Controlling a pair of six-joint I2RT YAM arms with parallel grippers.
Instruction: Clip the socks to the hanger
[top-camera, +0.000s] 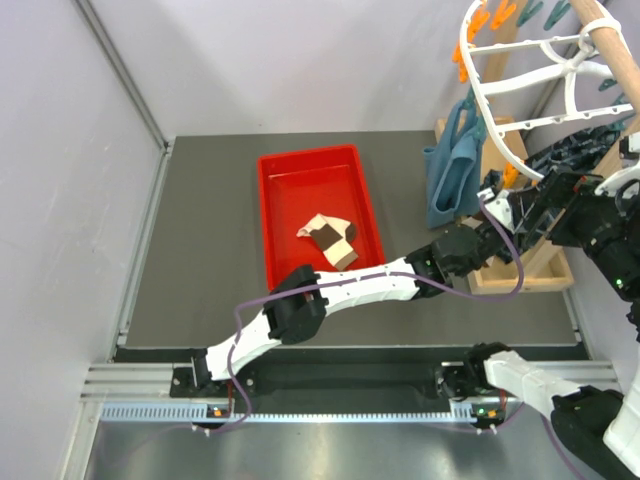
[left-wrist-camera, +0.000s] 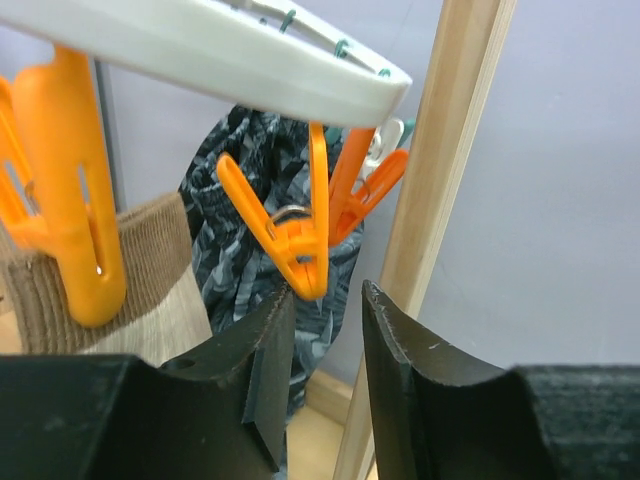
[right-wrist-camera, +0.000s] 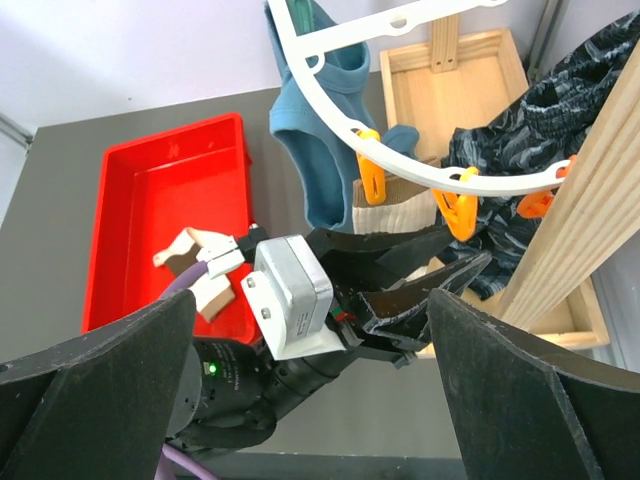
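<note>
The white hanger carries orange clips, one of which sits just above my left gripper, whose fingers are part open with no cloth visible between them. A brown-and-cream sock hangs at the left clip. A dark patterned cloth and blue socks also hang there. Loose brown-and-cream socks lie in the red bin. My right gripper is open at the upper right of the top view, its wide fingers framing the left gripper in its wrist view.
The wooden stand's post is just right of my left gripper, over a wooden base box. A grey wall borders the right. The mat is clear left of the bin.
</note>
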